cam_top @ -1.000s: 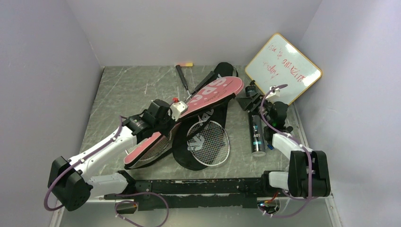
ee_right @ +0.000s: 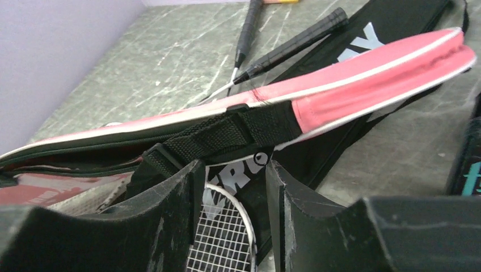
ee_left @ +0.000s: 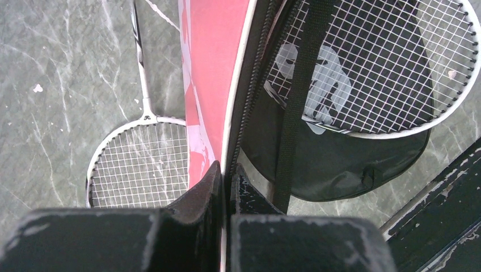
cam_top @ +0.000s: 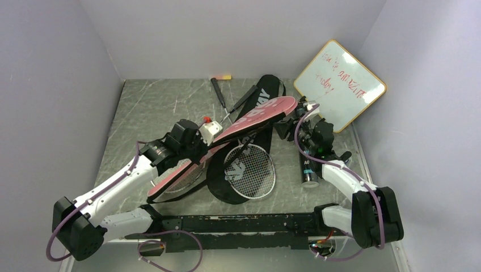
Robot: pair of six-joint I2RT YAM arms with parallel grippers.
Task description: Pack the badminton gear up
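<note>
A pink and black racket bag (cam_top: 262, 113) is lifted and tilted, its zipped side partly gaping. My left gripper is shut on the bag's edge, along the white piping and zipper. The right gripper stands part open before the bag's black strap (ee_right: 249, 127), with no bag edge visibly pinched. Beneath lies a black bag (cam_top: 218, 190) bearing white letters. One racket (cam_top: 252, 173) rests with its head on this black bag. Another racket (ee_left: 142, 164) lies on the left, its head partly covered by the pink bag.
A black shuttlecock tube (cam_top: 309, 175) lies under the right arm. A whiteboard (cam_top: 340, 85) leans at the back right. Near the back edge sits a yellow-orange item (cam_top: 222, 77). The grey table (cam_top: 150, 107) is clear at back left.
The right gripper has moved left, up to the bag's raised far end, and the gap between its fingers has changed little to the eye. That end of the bag has shifted slightly right. The left gripper keeps its hold.
</note>
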